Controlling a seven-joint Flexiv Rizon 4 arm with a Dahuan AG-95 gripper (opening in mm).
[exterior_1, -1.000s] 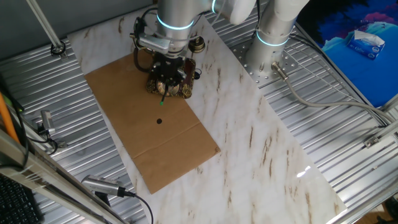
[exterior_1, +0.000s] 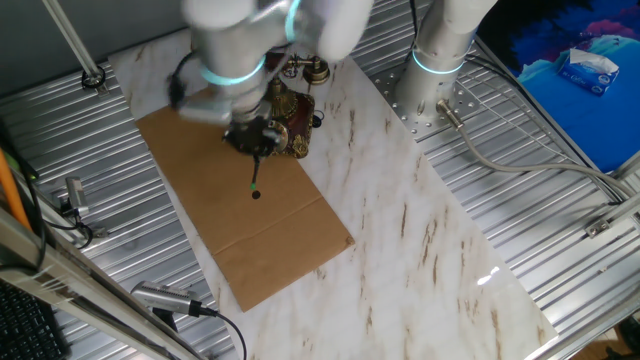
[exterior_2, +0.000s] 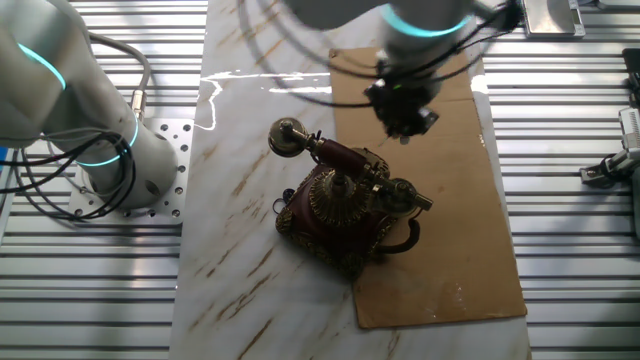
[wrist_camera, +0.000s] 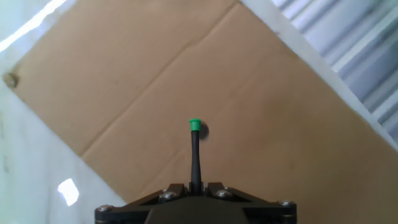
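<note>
Held upright between the fingers, a thin black stick with a green tip (wrist_camera: 195, 124) reaches forward from my gripper, which is shut on it. A small black dot (wrist_camera: 204, 130) lies on the cardboard sheet (wrist_camera: 143, 56), just right of the green tip in the wrist view. Exterior view 1 puts the tip slightly above the black dot (exterior_1: 256, 195) in the picture; whether they touch cannot be told. Seen from exterior view 2, the gripper (exterior_2: 405, 125) hangs over the cardboard (exterior_2: 440, 270), and the stick is not clearly visible there.
An ornate antique telephone (exterior_2: 340, 205) stands partly on the cardboard's edge, close to the gripper. The marble-patterned board (exterior_1: 420, 270) has clear room on the robot-base side. A silver cylindrical device (exterior_1: 165, 298) with a cable sits near the board's lower left edge.
The arm has swung left in exterior view 1, and the green tip has come down the picture, much closer to the black dot. The stick stays in the gripper; telephone and cardboard look unmoved.
</note>
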